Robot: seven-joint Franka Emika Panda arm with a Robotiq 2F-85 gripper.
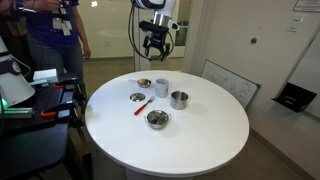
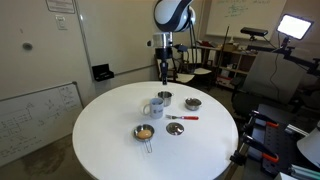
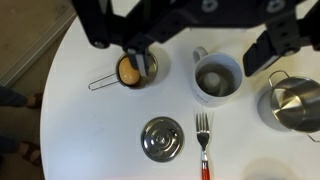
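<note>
My gripper [image 1: 157,54] hangs above the far side of the round white table, its fingers apart and empty. In the wrist view its dark fingers frame a light grey mug [image 3: 217,78] below. Left of the mug sits a small metal pan [image 3: 130,70] with an orange-brown thing in it. A red-handled fork [image 3: 204,139] lies near a round metal lid [image 3: 162,139]. At the right edge stands a metal pot [image 3: 295,104] with wire handles. A metal bowl [image 1: 157,119] rests nearer the front in exterior view 1.
Bare tabletop [image 1: 205,140] stretches around the cluster of objects. A whiteboard [image 1: 228,82] leans at the wall behind. A person [image 1: 62,45] stands left of the table, beside dark equipment.
</note>
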